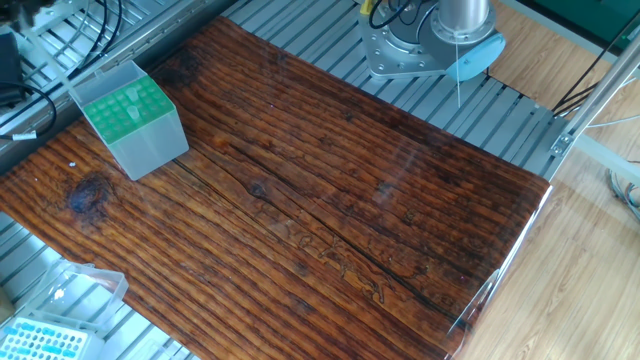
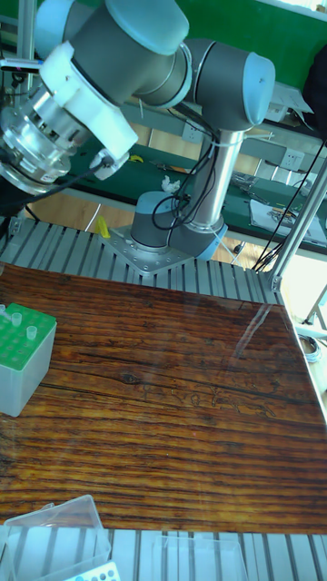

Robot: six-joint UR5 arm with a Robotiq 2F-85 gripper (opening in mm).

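A translucent box (image 1: 155,147) with a green perforated top (image 1: 118,106) stands at the wooden board's far left. Two small pale tips (image 2: 31,332) stick up out of its holes. My gripper (image 1: 32,12) is a dark blur in the upper left corner of exterior view 2, beyond the box and partly cut off. A faint pale tube seems to hang below it, clear of the green top. In exterior view 3 the wrist (image 2: 39,135) is at the upper left, and the gripper runs out of the frame. Its fingers cannot be made out.
The wooden board (image 1: 330,210) is bare right of the box. A clear lid (image 1: 95,290) and a white rack with blue pieces (image 1: 40,340) lie at the lower left. The arm's base (image 2: 154,253) stands behind the board. Cables (image 1: 100,40) run along the upper left.
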